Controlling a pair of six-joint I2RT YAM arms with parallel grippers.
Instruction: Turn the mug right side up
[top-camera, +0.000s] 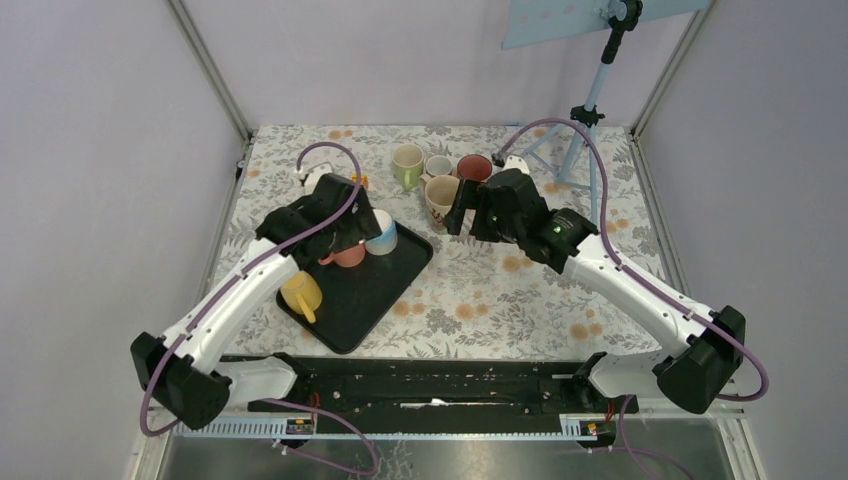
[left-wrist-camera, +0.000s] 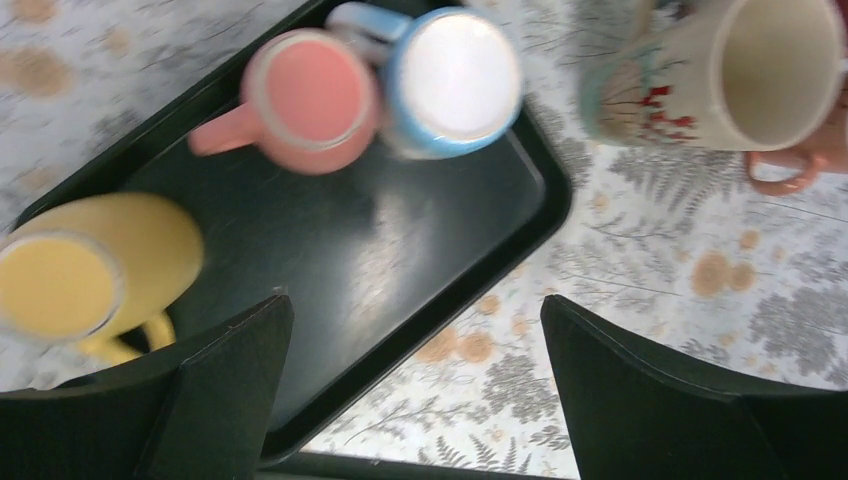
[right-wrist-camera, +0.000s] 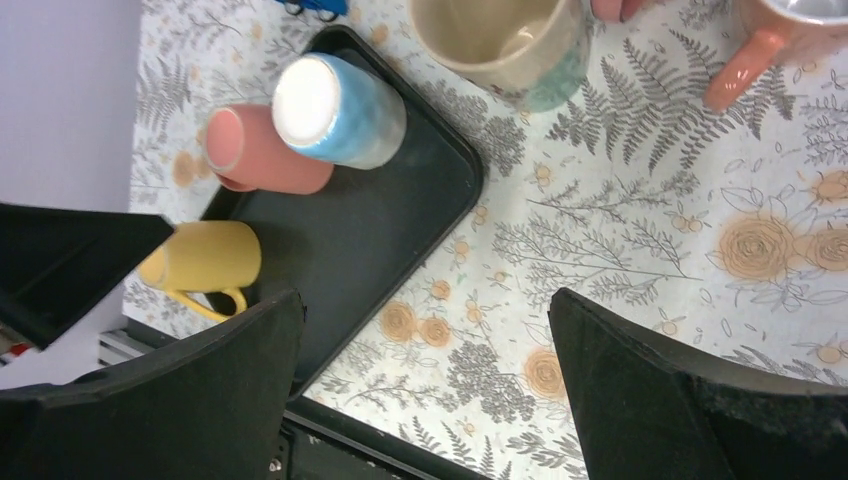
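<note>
Three mugs lie or sit bottom-up on a black tray (top-camera: 360, 315): a yellow one (left-wrist-camera: 100, 260) at the near left, a pink one (left-wrist-camera: 310, 95) and a blue-and-white one (left-wrist-camera: 450, 80) at the back. My left gripper (top-camera: 355, 230) hangs open above the tray's back part, its black fingers framing the tray in the left wrist view. My right gripper (top-camera: 465, 220) is open over the middle of the table, right of the tray, nothing between its fingers. A cream patterned mug (left-wrist-camera: 700, 80) stands off the tray, beside it.
Behind stand a green mug (top-camera: 407, 165), a small white cup (top-camera: 439, 165) and a red-brown mug (top-camera: 474, 168). A tripod (top-camera: 590, 120) occupies the back right. The front right of the patterned table (top-camera: 520, 320) is clear.
</note>
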